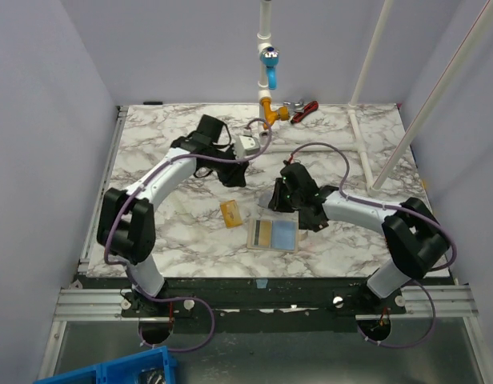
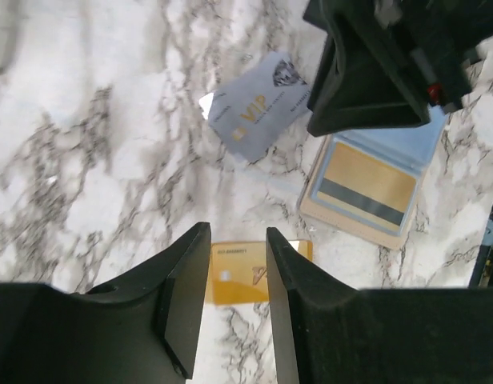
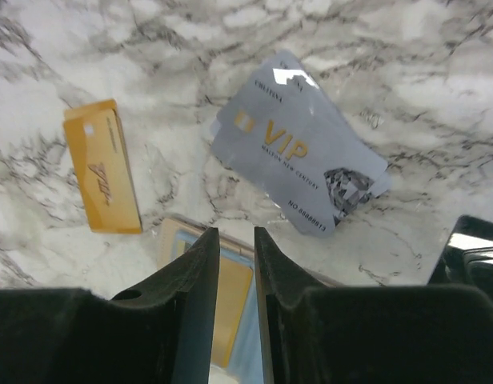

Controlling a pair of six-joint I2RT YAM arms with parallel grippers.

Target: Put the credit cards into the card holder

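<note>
My left gripper hangs above and just behind the gold card (image 1: 231, 214), its fingers part open with nothing held between them. My right gripper is over the table just behind the card holder (image 1: 272, 235), its fingers slightly apart. The grey VIP card (image 3: 290, 136), with another edge under it, lies above the holder in the right wrist view. The holder has a tan pocket (image 3: 230, 304) and a blue one (image 1: 285, 234). A flat black object (image 3: 470, 248) lies at the right, partly hidden by the right arm in the top view.
White pipes (image 1: 354, 146) with an orange tap (image 1: 274, 113) and a red-handled tool (image 1: 305, 112) occupy the back of the table. The marble surface is clear at back left (image 1: 158, 128).
</note>
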